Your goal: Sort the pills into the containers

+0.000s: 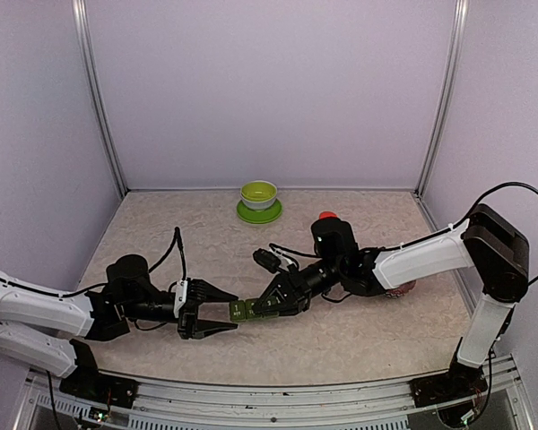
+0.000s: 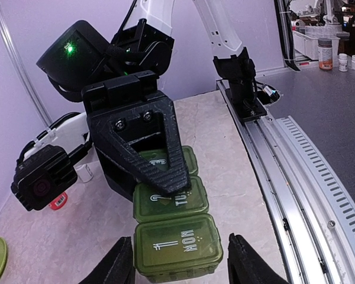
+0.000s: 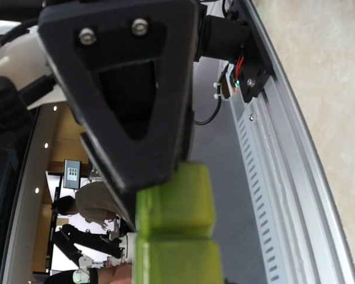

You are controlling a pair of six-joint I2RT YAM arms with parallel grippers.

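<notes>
A green pill organizer [image 1: 247,309] is held in the air at the front middle by my right gripper [image 1: 273,300], shut on it. In the left wrist view its lids show, the nearest marked MON [image 2: 177,242], the middle one TUE. The right wrist view shows the same translucent green box [image 3: 174,254] below a black finger. My left gripper [image 1: 237,312] stands open, its two fingertips either side of the organizer's free end, around the MON compartment. No pills can be made out.
A bowl [image 1: 258,193] on a green plate [image 1: 247,217] stands at the back middle. A red object [image 1: 327,215] is partly hidden behind the right arm. The table's middle left and front are clear.
</notes>
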